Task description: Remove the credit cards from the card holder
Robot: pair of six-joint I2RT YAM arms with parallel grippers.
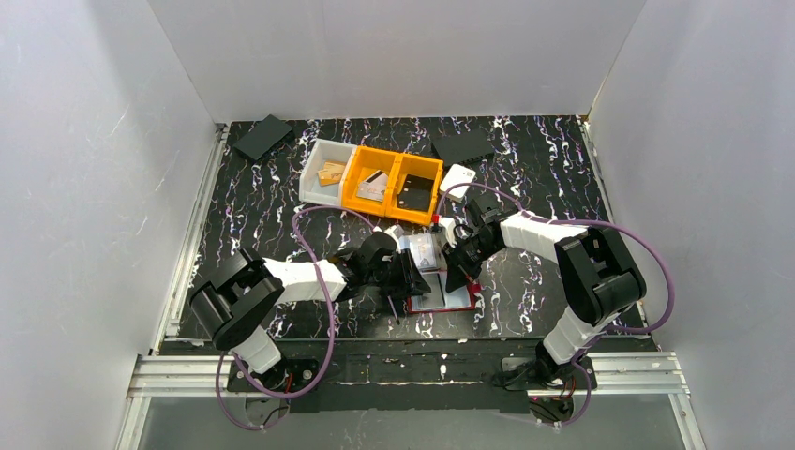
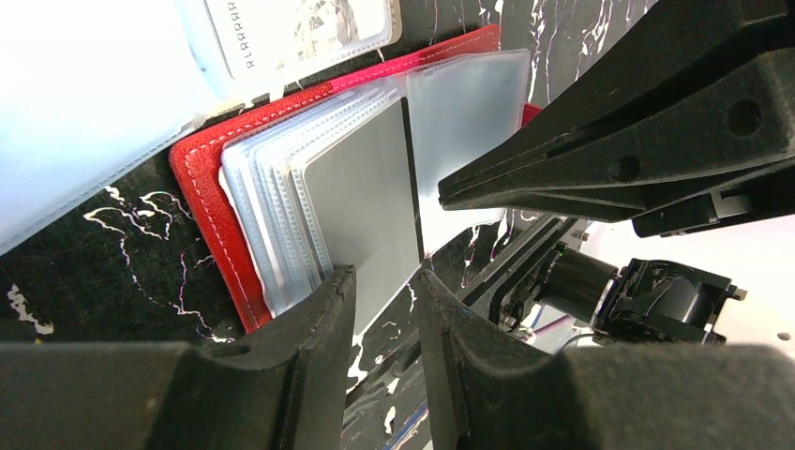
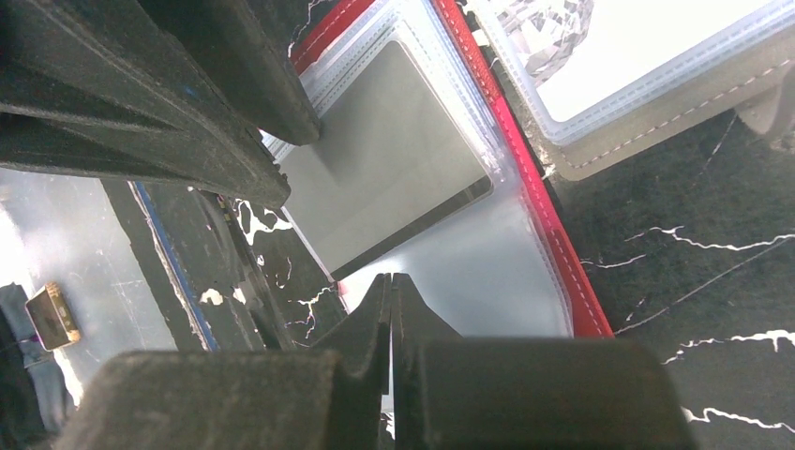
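Observation:
An open red card holder [image 2: 225,244] with clear sleeves lies at the front centre, a grey card [image 2: 366,197] in one of its sleeves. My left gripper is over that card's near edge, fingertips slightly apart; whether they grip anything is unclear. My right gripper is shut over the other clear sleeve [image 3: 469,272]; nothing clearly shows between its fingers.
Another holder with clear sleeves [image 3: 647,47] lies just behind. Orange bins [image 1: 394,161] and a white bin [image 1: 311,173] stand at the back, with dark slabs [image 1: 262,138] either side. The table's outer left and right areas are clear.

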